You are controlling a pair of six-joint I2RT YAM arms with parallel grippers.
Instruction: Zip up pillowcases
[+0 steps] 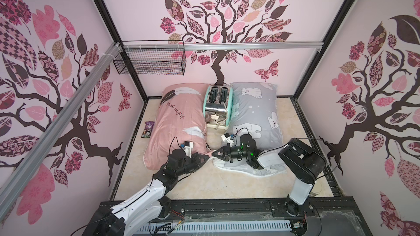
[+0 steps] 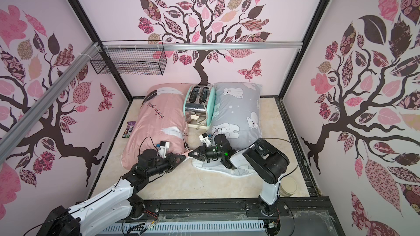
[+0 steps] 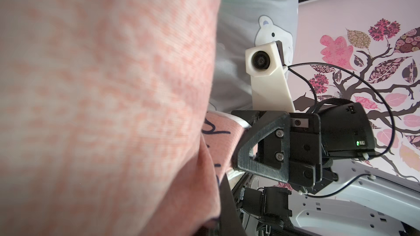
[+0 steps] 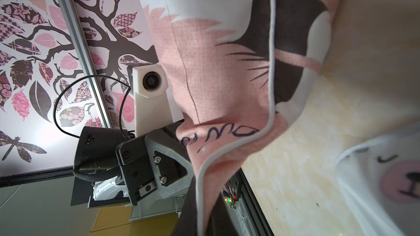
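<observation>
The pink pillowcase [image 1: 175,122] with "good night" print lies left of the toaster; the grey bear pillowcase [image 1: 251,107] lies right of it. At their front edges my left gripper [image 1: 202,159] and right gripper [image 1: 215,154] face each other, close together. In the right wrist view the pink case's edge, with a pale zipper strip [image 4: 271,83], runs down narrowing into the right gripper, which is shut on it. The left wrist view shows pink fabric bunched by the left gripper; its fingertips are hidden, so what it holds is unclear.
A chrome and mint toaster [image 1: 217,107] stands between the pillows. A candy packet [image 1: 147,129] lies at left, a round container [image 2: 288,186] at front right. A wire basket [image 1: 151,61] hangs from the rail. The floor in front is clear.
</observation>
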